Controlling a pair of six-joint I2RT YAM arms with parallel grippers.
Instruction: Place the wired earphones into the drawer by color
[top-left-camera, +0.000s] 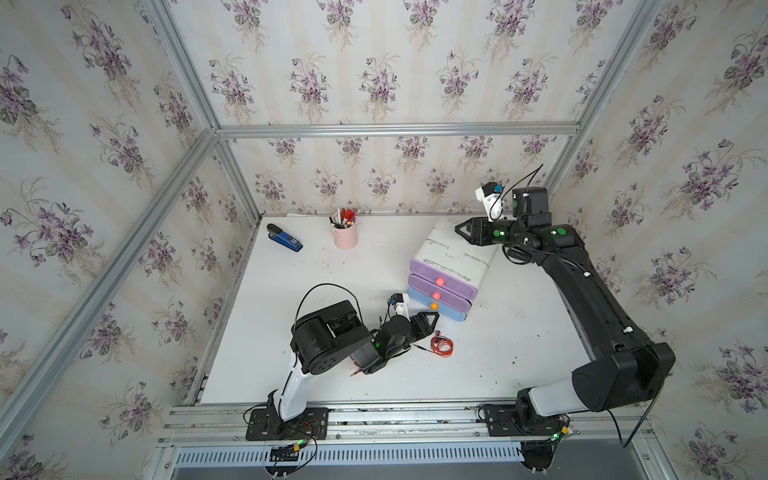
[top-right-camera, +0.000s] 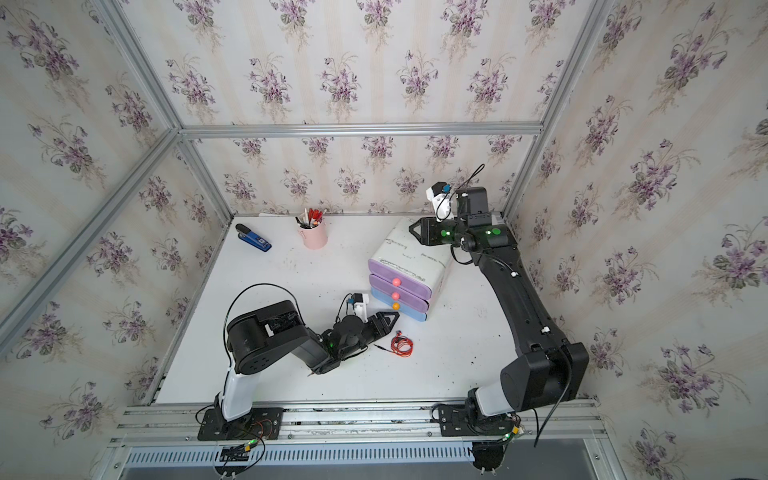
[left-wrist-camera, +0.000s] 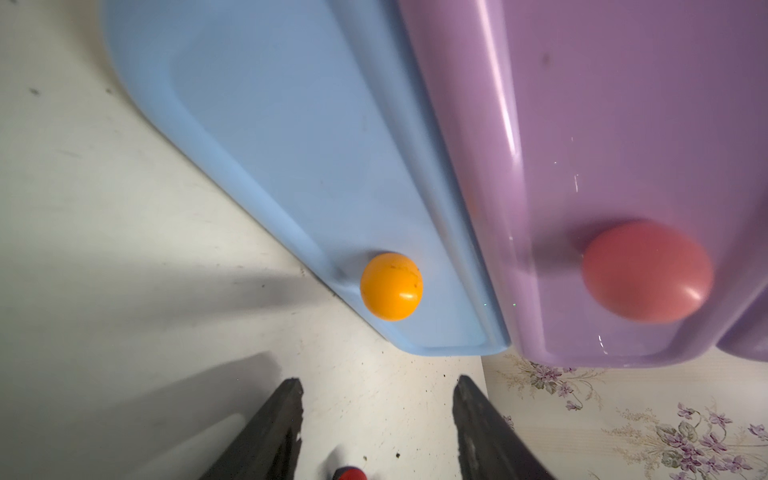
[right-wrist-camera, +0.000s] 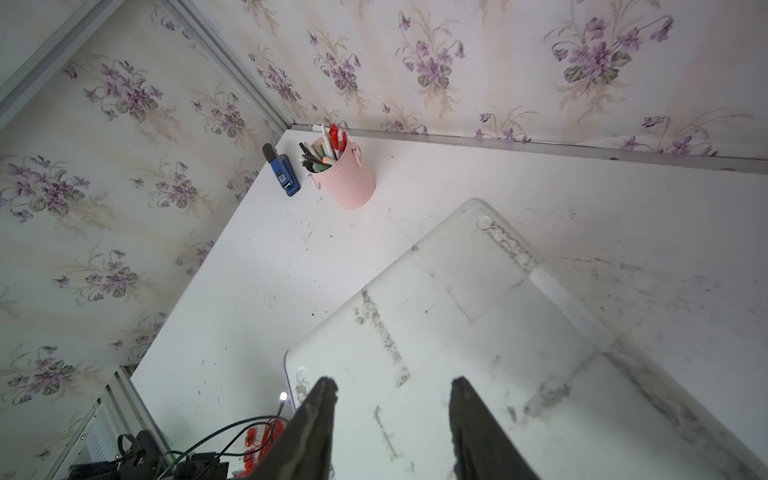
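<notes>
A drawer unit has two purple drawers (top-left-camera: 444, 280) with pink knobs above a blue drawer (top-left-camera: 452, 312), whose orange knob (left-wrist-camera: 391, 285) shows large in the left wrist view. All appear shut. Red wired earphones (top-left-camera: 442, 345) lie coiled on the table before the drawers. More red showing behind my left arm is mostly hidden. My left gripper stands open before the blue drawer, nothing between its fingers. My right gripper is open and empty above the unit's white top (right-wrist-camera: 432, 320).
A pink pen cup (top-left-camera: 345, 236) and a blue stapler-like tool (top-left-camera: 285, 237) stand at the back left. The table is clear at the middle left and to the right of the drawers.
</notes>
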